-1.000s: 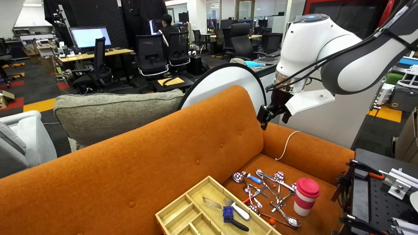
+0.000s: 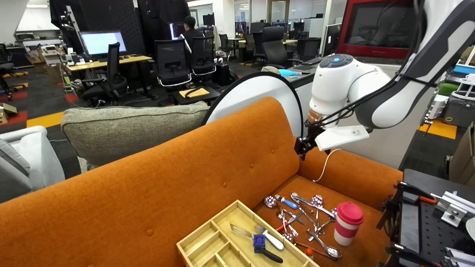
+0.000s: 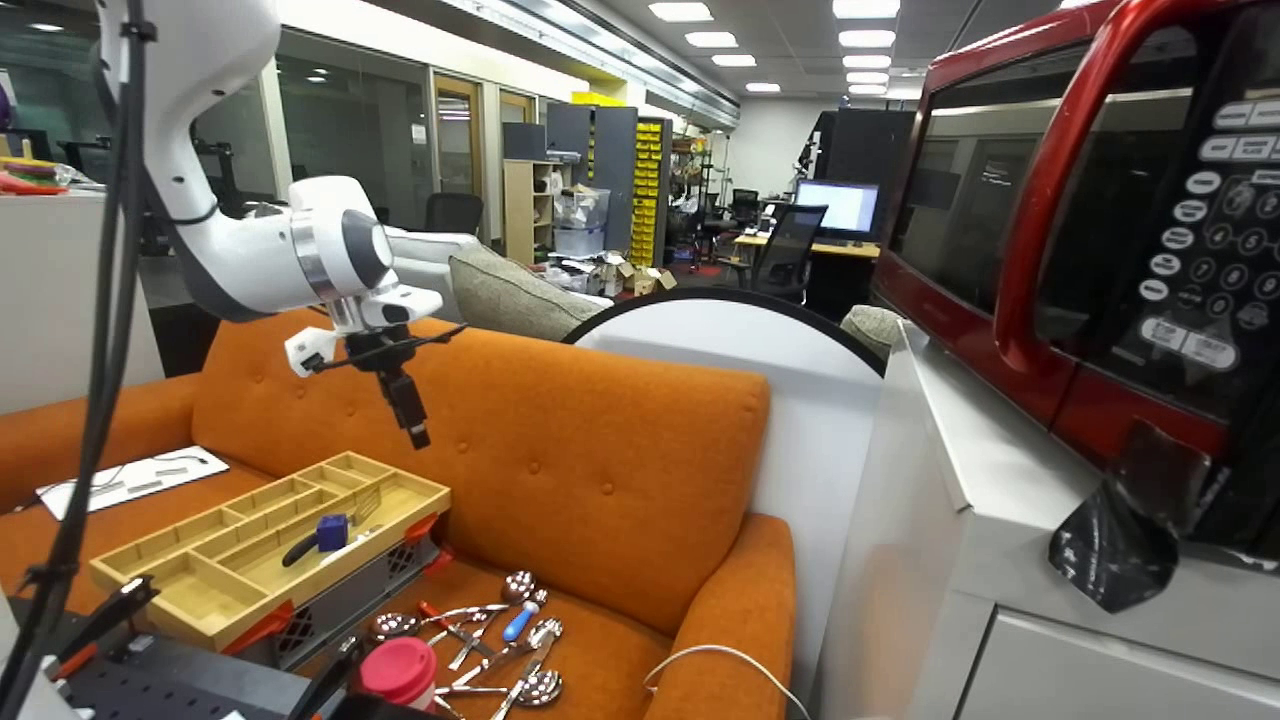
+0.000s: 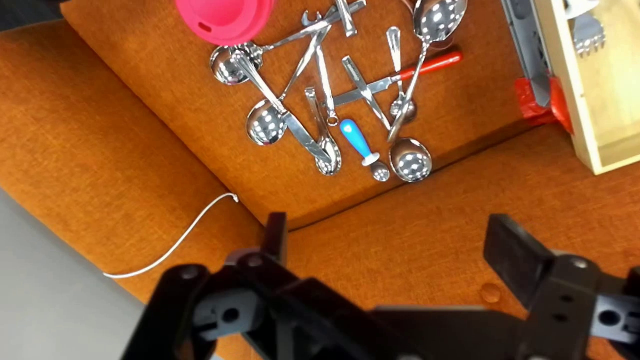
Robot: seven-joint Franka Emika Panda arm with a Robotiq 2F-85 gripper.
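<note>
My gripper is open and empty, its dark fingers wide apart above the orange couch. In exterior view 1 it hangs near the right end of the backrest, clear of everything below. Several metal utensils lie in a loose pile on the seat, among them a blue-handled scoop, a red-handled knife and a ladle. Left of the pile in exterior view 1 stands a wooden divided tray. Inside it lie a white-handled fork and a black-handled utensil with a blue block at it.
A white cup with a pink lid stands on the seat beside the utensils. A white cable runs over the couch armrest. The black workbench borders the seat's front side. The backrest rises behind the tray.
The arm has come down and tilted, bringing the gripper lower and slightly right in exterior view 1. Utensils, tray and cup stay where they were.
</note>
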